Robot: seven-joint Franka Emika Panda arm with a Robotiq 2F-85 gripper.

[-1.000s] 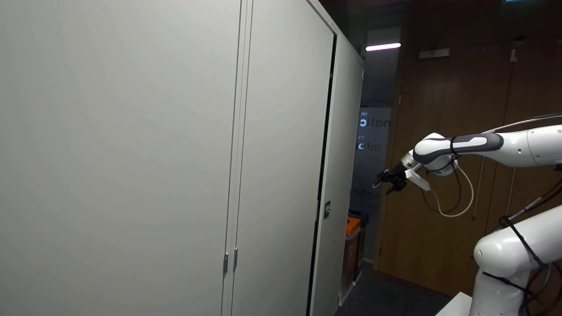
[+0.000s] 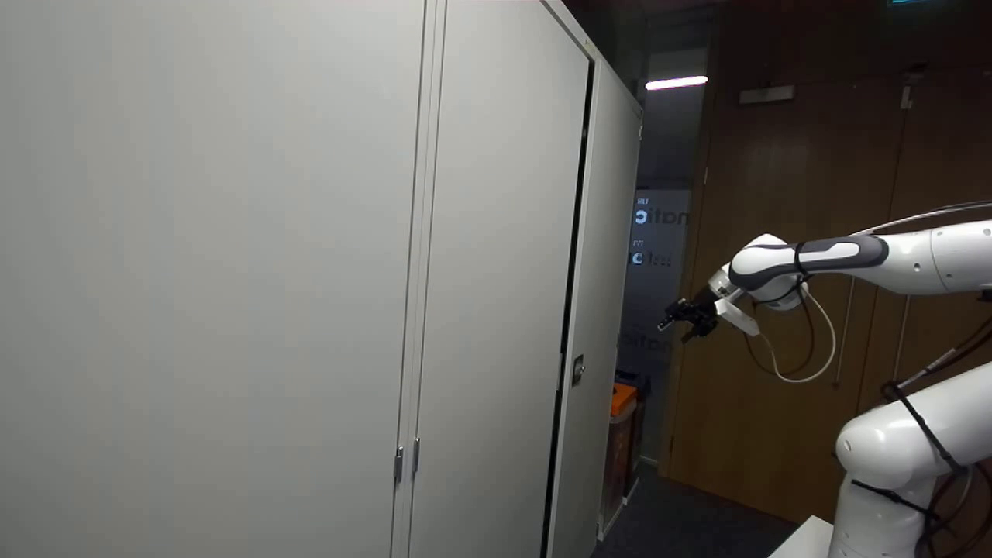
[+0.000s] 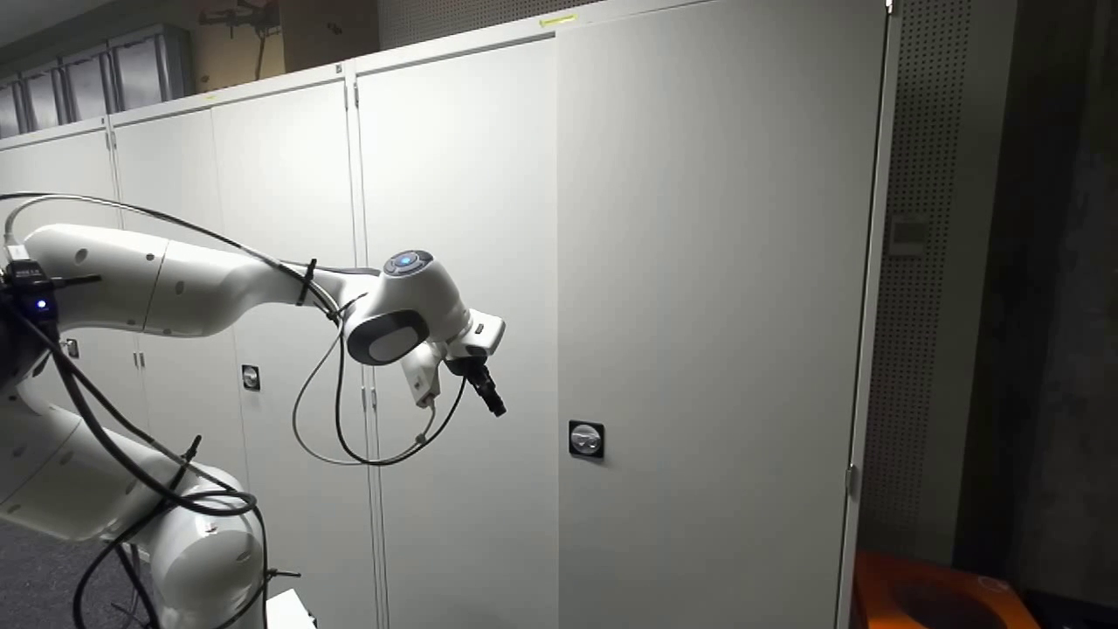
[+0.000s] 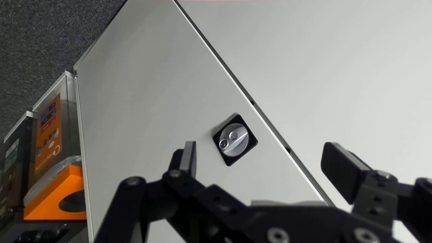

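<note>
A round silver turn handle (image 4: 234,140) sits in a square black plate on the right-hand cabinet door (image 3: 723,262). That door stands slightly proud of its neighbour, with a narrow dark gap along its edge in exterior view 1. My gripper (image 2: 676,332) hangs in the air in front of the cabinet, apart from the door. In the wrist view the fingers (image 4: 188,158) are spread wide, so the gripper is open, with nothing between them. Beyond them, the handle shows between the two fingers, nearer the left one.
Orange-topped bins (image 4: 56,194) stand past the cabinet's right end. More grey cabinet doors (image 3: 283,210) run to the left. Cables (image 3: 314,440) loop below my wrist. The air between gripper and door is clear.
</note>
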